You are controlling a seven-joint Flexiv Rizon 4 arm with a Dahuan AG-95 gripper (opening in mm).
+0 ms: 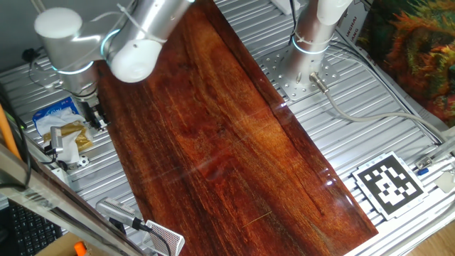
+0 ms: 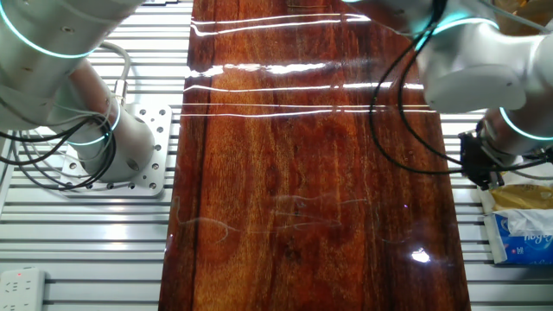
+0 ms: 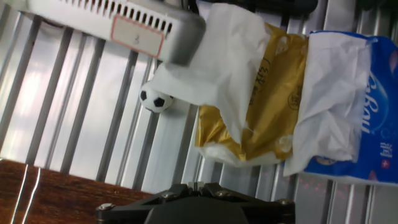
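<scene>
My gripper shows at the bottom of the wrist view with its fingertips together and nothing visible between them. In exterior view 1 the gripper (image 1: 101, 129) hangs at the left edge of the wooden board (image 1: 213, 135), beside the tissue packs. A gold tissue pack (image 3: 273, 93) and a blue tissue pack (image 3: 382, 118) lie on the slatted metal table, white tissue sticking out of each. Left of the gold pack is a small black-and-white football (image 3: 155, 98), apart from the gripper and partly under a tissue. Exterior view 2 shows the gripper (image 2: 488, 177) near the packs.
A white slotted device (image 3: 137, 28) sits beyond the football. The board's wide surface is bare. On the table's far side stand an arm base (image 1: 302, 75) and a black-and-white marker plate (image 1: 389, 185). A metal frame post (image 1: 53, 203) rises at the left.
</scene>
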